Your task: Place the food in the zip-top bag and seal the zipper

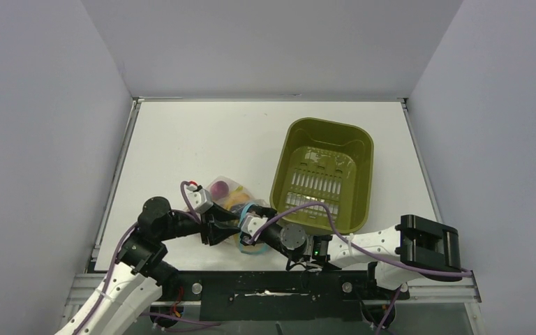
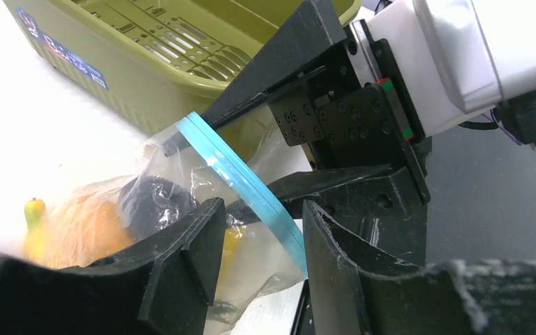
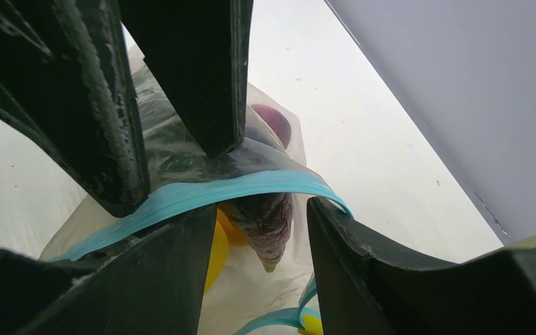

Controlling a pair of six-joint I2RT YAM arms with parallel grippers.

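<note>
The clear bag [image 1: 220,181] of food lies near the table's front, largely hidden by both grippers in the top view. Its blue zipper [image 2: 244,183] rises diagonally in the left wrist view. My left gripper stands open, with the zipper end between its fingertips. My right gripper is open at the bag's mouth, its fingers on either side of the opening, where a dark purple item [image 3: 265,230] and yellow pieces [image 3: 216,258] show inside. A red-purple round item [image 3: 272,118] sits farther back in the bag.
An empty olive-green basket [image 1: 279,171] stands at the back right, close beside the bag and the right gripper. The white table [image 1: 195,132] is clear at the back left. Grey walls enclose the sides and back.
</note>
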